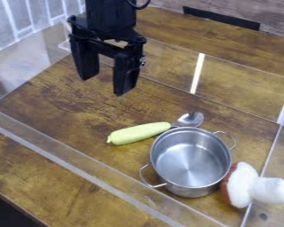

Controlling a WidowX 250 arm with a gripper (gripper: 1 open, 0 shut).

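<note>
My black gripper [106,73] hangs over the back left of the wooden table, open, its two fingers pointing down with nothing seen between them. Below and to the right of it lie a pale yellow-green corn-like vegetable [138,133] and a small metal spoon [191,119]. A steel pot [190,162] with two handles stands at the front right, empty.
A white and brown mushroom-like object [263,190] lies right of the pot. A white strip [198,73] marks the table [56,124]. Clear edging runs along the left, front and right. The left and back of the tabletop are clear.
</note>
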